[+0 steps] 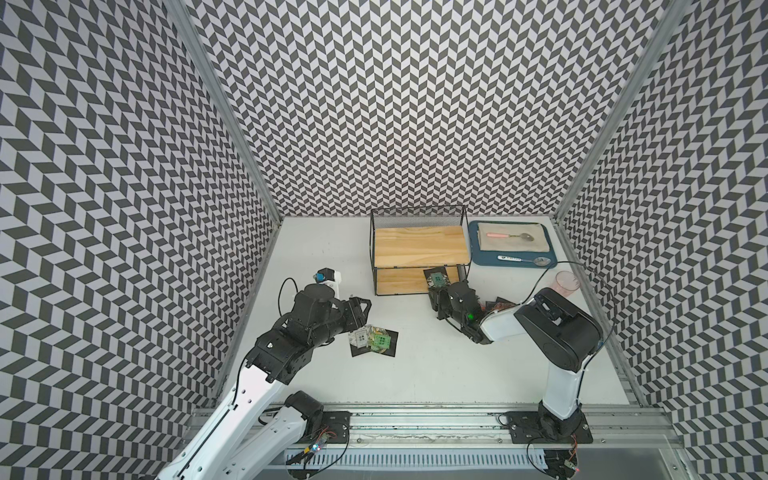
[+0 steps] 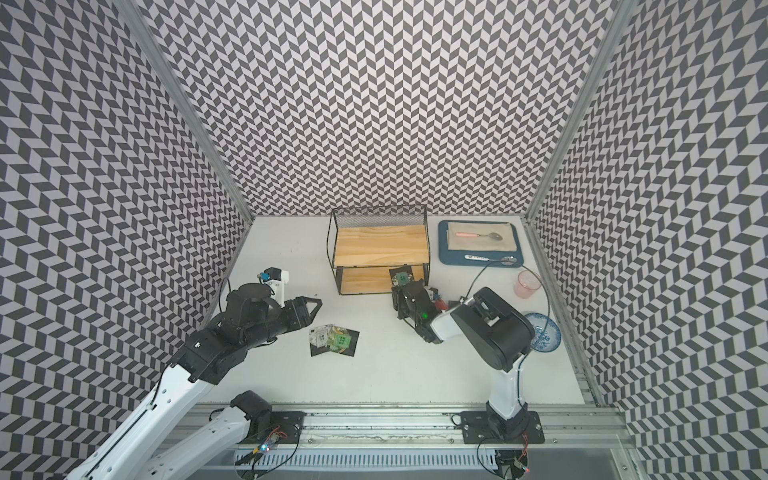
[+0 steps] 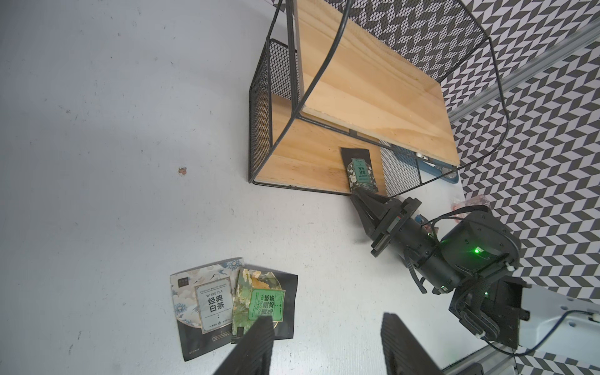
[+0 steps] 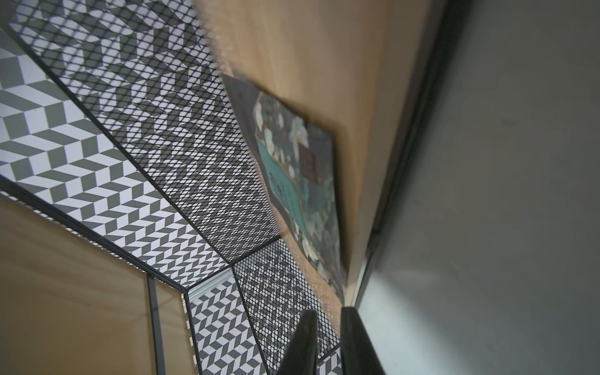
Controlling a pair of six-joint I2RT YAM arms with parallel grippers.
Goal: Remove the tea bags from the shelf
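Observation:
One dark tea bag with a green label [image 3: 360, 167] lies on the lower board of the shelf [image 3: 293, 162], near its right end and front edge. My right gripper is at that front edge, beside the bag, its fingertips close together; in the right wrist view the bag [image 4: 287, 181] is just beyond them, and nothing shows clearly between them. Two tea bags, white [image 3: 203, 300] and green [image 3: 262, 306], lie overlapping on the table in front of the shelf. My left gripper hangs above the table by these bags, open and empty.
The upper board [image 1: 420, 244] is bare. At the back right sits a blue tray [image 2: 480, 260] with a cloth and spoons. A pink cup [image 2: 526, 284] and a patterned plate [image 2: 545, 332] stand on the right. The left part of the table is mostly clear.

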